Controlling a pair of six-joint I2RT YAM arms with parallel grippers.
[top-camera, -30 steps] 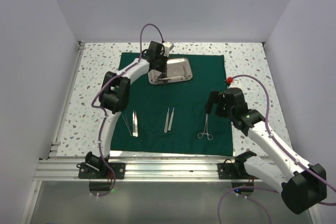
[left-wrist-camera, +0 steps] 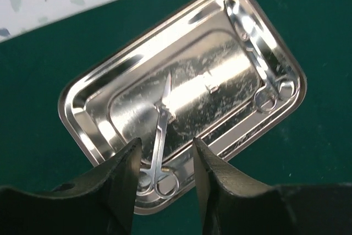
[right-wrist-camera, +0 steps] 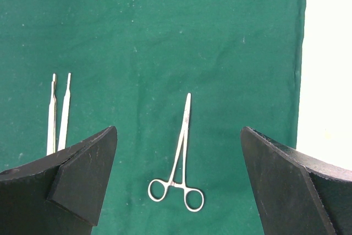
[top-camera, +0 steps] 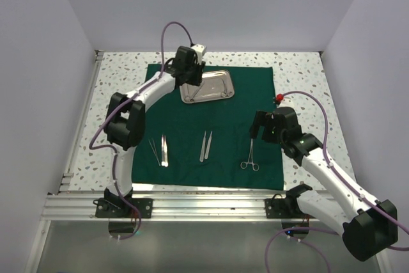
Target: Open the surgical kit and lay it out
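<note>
A steel tray [left-wrist-camera: 93, 136] lies on the green cloth [top-camera: 243, 100], holding scissor-like instruments [left-wrist-camera: 160, 141] at its middle and right end. My open left gripper is above the tray, nothing between its fingers. My right gripper stands open over the cloth's right part, above a hemostat [right-wrist-camera: 184, 136] lying flat. Two slender instruments [right-wrist-camera: 65, 108] lie side by side left of it. In the top view, more long instruments [top-camera: 164, 151] lie at the cloth's front left.
Speckled table surface [top-camera: 102, 119] borders the cloth, with walls at both sides and behind. The middle of the cloth between tray and laid-out instruments is clear.
My left arm has moved a little left and appears raised from over the tray. The right arm and the instruments outside the tray have not moved.
</note>
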